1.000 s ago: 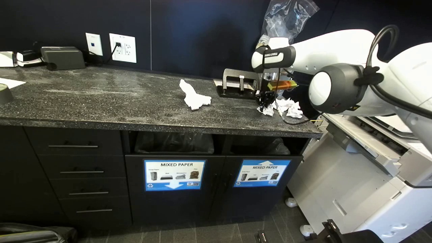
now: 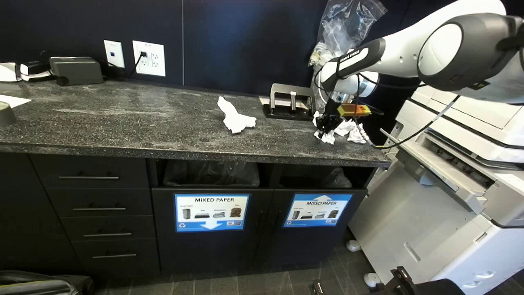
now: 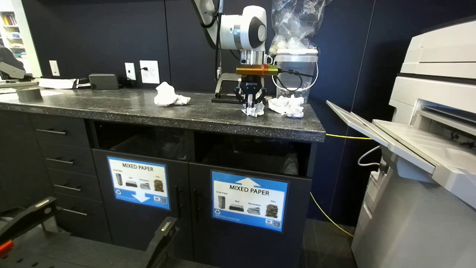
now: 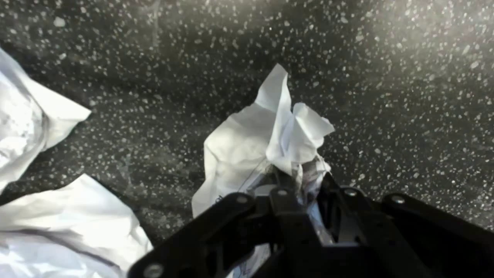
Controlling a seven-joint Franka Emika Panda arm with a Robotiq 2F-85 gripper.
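My gripper is shut on a crumpled white paper [image 4: 241, 143], part of which is hidden under the fingers in the wrist view. Seen from the second exterior view, that paper [image 3: 253, 109] is at the counter surface, directly below the downward-pointing gripper [image 3: 252, 102]. More crumpled paper [image 3: 288, 106] lies just to the right of it. In the wrist view two pieces show at the left, one upper paper [image 4: 23, 116] and one lower paper [image 4: 69, 222]. A separate crumpled paper [image 2: 236, 118] rests alone near the middle of the counter.
Behind the gripper stand a black hole punch [image 2: 290, 100] and a clear bucket [image 3: 296, 67] topped by a plastic bag. Open slots with bins [image 2: 211, 173] lie below the counter [image 2: 147, 115]. A printer [image 3: 410, 147] is at the right. The counter's left-middle is mostly clear.
The arm's links have swung up and to the right. The gripper has shifted slightly to the right in exterior view 1 and its body tilts more; the lone middle paper has not moved.
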